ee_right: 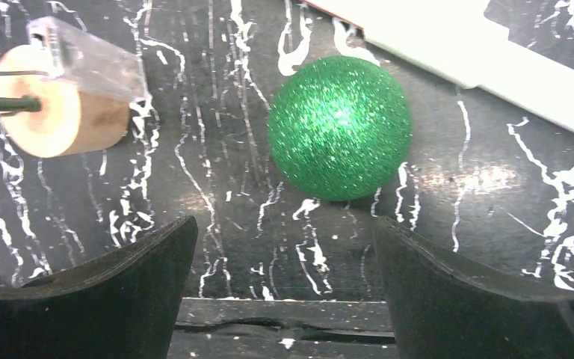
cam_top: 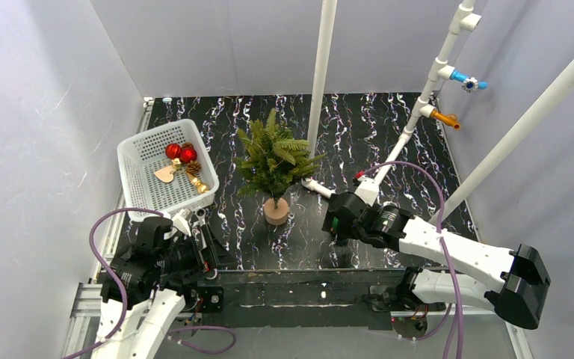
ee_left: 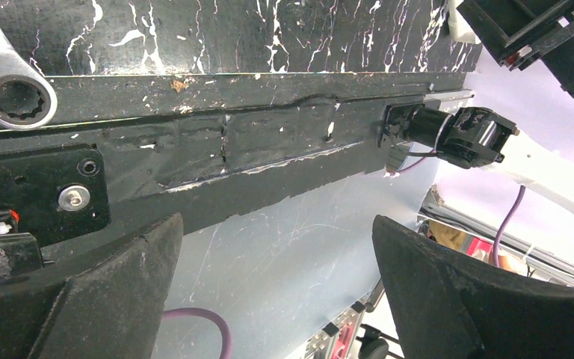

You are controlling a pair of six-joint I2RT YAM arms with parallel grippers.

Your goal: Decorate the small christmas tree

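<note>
The green glitter ball (ee_right: 340, 129) lies on the dark marbled table, right of the tree's base, as the right wrist view shows. From above, my right gripper (cam_top: 335, 226) covers nearly all of it. That gripper is open and empty, with the ball ahead of its fingertips. The small tree (cam_top: 273, 155) stands upright on its wooden base (cam_top: 276, 212), no ornaments visible on it. In the white basket (cam_top: 131, 168) lie red balls (cam_top: 180, 152), a wooden heart (cam_top: 165, 174) and gold-and-cone pieces (cam_top: 194, 178). My left gripper stands open and empty over the front edge.
A white pipe (ee_right: 486, 56) lies on the table just behind the ball. An upright white pole (cam_top: 321, 75) stands right behind the tree. A wrench (ee_left: 7, 82) lies near the left gripper. Marbled table is bare between basket and tree.
</note>
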